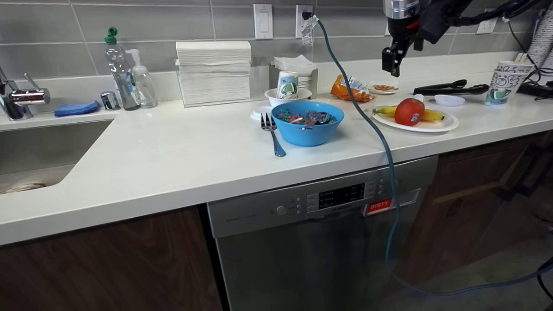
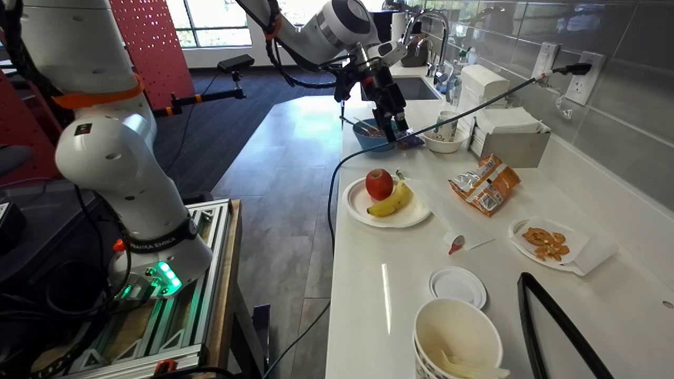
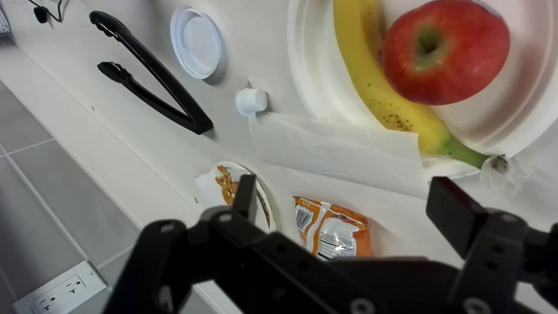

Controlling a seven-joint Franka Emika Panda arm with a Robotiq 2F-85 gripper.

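My gripper is open above the counter, its two black fingers wide apart with nothing between them. Below it in the wrist view lies an orange snack bag (image 3: pixel 335 230), partly covered by the gripper body. A white plate (image 2: pixel 354 205) carries a red apple (image 3: pixel 444 52) resting against a yellow banana (image 3: pixel 361 68). Another small plate holds pretzels (image 2: pixel 544 243) on paper. Black tongs (image 3: pixel 157 78) lie spread on the counter beside a white lid (image 3: pixel 195 42). In exterior view 1 the gripper hangs well above the counter, touching nothing.
A blue bowl (image 1: pixel 306 135) of wrapped candies stands beside a fork (image 1: pixel 274 139). The blue cable (image 1: pixel 357 106) runs from the wall outlet across the counter and down its front. A paper cup (image 1: pixel 506 83) stands at the right. Between the sink (image 1: pixel 46 150) and bowl, the counter is clear.
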